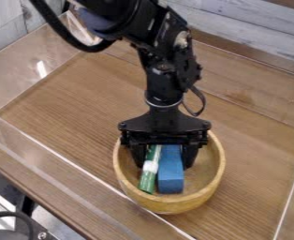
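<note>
The black gripper [165,145] hangs down into a yellow bowl [195,197] in the camera view, over a blue block [171,178] and a green tube with a white label [149,176] lying side by side inside. Its fingertips are mostly hidden by the arm body and the objects, so its hold on either is unclear.
The wooden table [62,112] has free room to the left and right of the bowl. A clear plastic edge runs along the left, and a dark cable lies at the lower left corner.
</note>
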